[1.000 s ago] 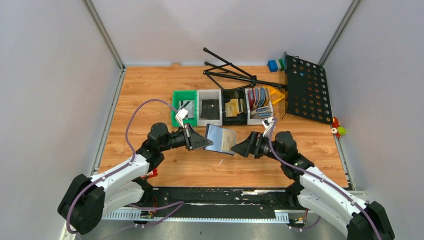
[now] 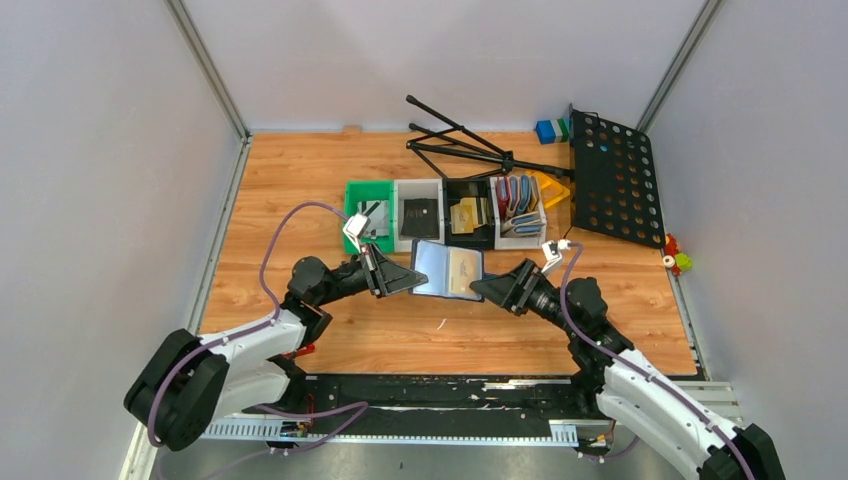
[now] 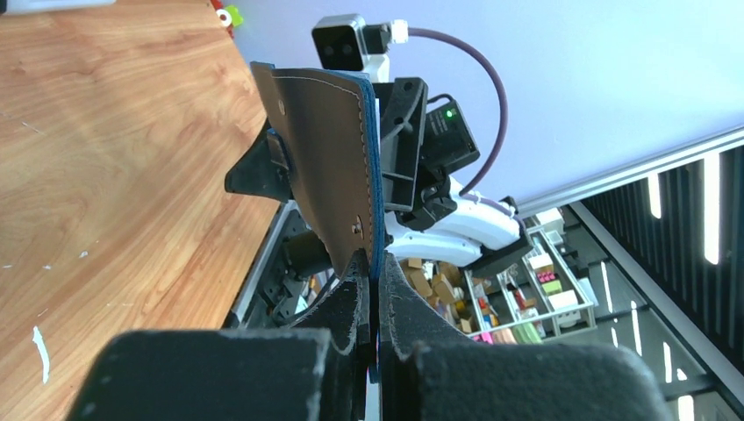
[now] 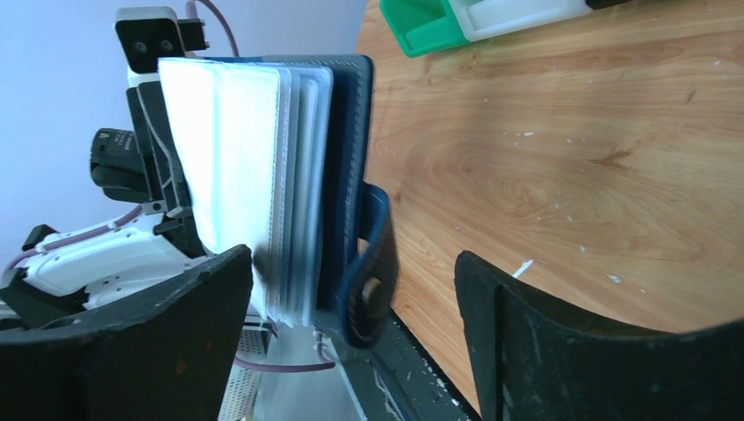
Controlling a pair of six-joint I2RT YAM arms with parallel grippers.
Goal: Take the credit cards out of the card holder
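Observation:
The open card holder, dark blue inside with clear sleeves, hangs above the table between the grippers. My left gripper is shut on its edge; in the left wrist view the brown cover stands upright between those fingertips. My right gripper is at the holder's other side, part open. In the right wrist view its fingers frame the sleeves and the snap strap, which lie just before them; whether they touch is unclear.
A row of bins, green, light grey, black and white, stands behind the holder with cards and other items. A black folded stand lies at the back right. The front of the wooden table is mostly clear.
The holder has been raised or turned slightly since a second ago, looking wider from above. My right gripper has shifted and turned, moving slightly toward the holder over the last moment.

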